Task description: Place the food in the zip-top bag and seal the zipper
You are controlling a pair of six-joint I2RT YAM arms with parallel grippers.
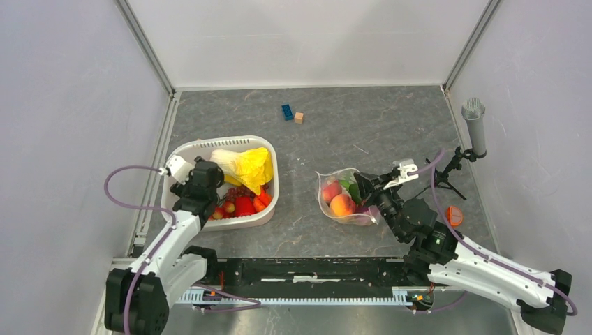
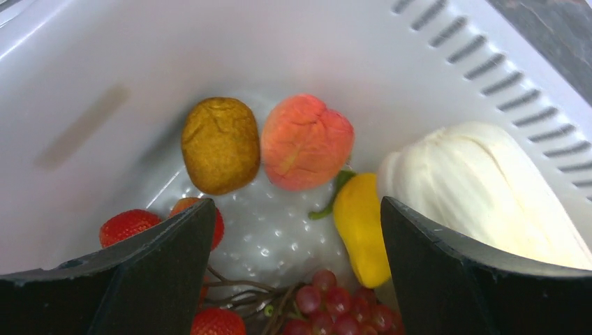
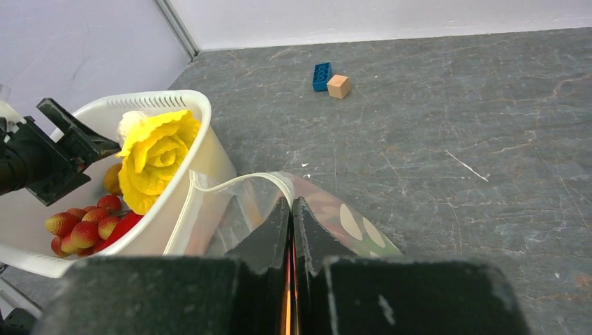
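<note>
The zip top bag point(image 1: 338, 209) stands on the table with peaches and something green inside; my right gripper is shut at its rim, the zipper edge arching beside the fingertips. My left gripper hangs open inside the white basket point(image 1: 246, 221), above a brown fruit point(image 2: 220, 146), a peach point(image 2: 306, 143), a yellow pepper point(image 2: 359, 230), grapes point(image 2: 324, 307) and strawberries point(image 2: 129, 227). A pale leafy vegetable point(image 2: 464, 181) with a yellow piece point(image 3: 157, 160) lies at the basket's right side.
A blue brick point(image 1: 287, 112) and wooden cube point(image 1: 299, 118) lie at the back. A microphone on a stand point(image 1: 473, 122) and an orange piece point(image 1: 454, 216) are at the right. The middle of the table is clear.
</note>
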